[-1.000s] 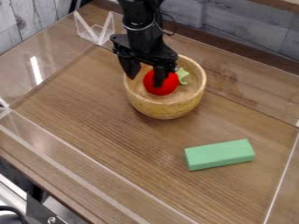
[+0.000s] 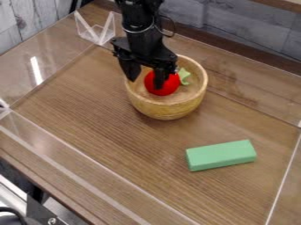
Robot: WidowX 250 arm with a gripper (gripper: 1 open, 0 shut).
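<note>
My gripper (image 2: 150,63) reaches down from the top centre over a light wooden bowl (image 2: 165,107), its dark fingers at the bowl's left and back. A red round object (image 2: 165,83) sits in the bowl just below and beside the fingers, partly hidden by them, with a small green item (image 2: 185,75) behind it to the right. Whether the fingers are closed on anything is not clear.
A green rectangular block (image 2: 220,155) lies on the wooden table at the right front. A clear plastic item (image 2: 97,19) stands at the back left. The table's left and front middle are otherwise bare.
The gripper has shifted very slightly; otherwise the bowl, red object and green block look the same.
</note>
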